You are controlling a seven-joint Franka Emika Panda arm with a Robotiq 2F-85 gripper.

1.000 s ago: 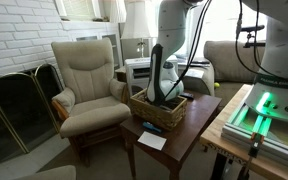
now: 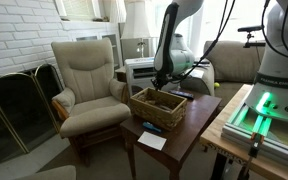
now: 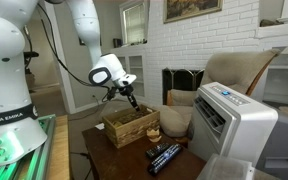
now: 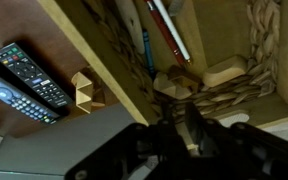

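A wicker basket [image 2: 147, 116] sits on a dark wooden table. My gripper [image 2: 162, 82] is above its far part, and exterior view 2 also has the gripper [image 3: 134, 102] over the basket [image 3: 136, 132]. In the wrist view, the gripper's dark fingers are at the bottom, too dim to show how far apart they are or whether anything is between them. Inside the basket lie a red-and-white pen [image 4: 171, 32], a light wooden piece [image 4: 224, 71] and small wooden blocks [image 4: 166, 86]. Outside its wall rests a faceted wooden puzzle [image 4: 87, 92].
Two remotes, a black one [image 4: 32, 73] and a grey-buttoned one [image 4: 14, 97], lie beside the basket. White paper [image 2: 151, 140] and a blue-and-black item [image 2: 152, 127] are near the table's front edge. A white appliance [image 3: 229, 115] stands behind the table.
My arm has risen from inside the basket to above it, shifting slightly right in exterior view 1. The basket stays in place.
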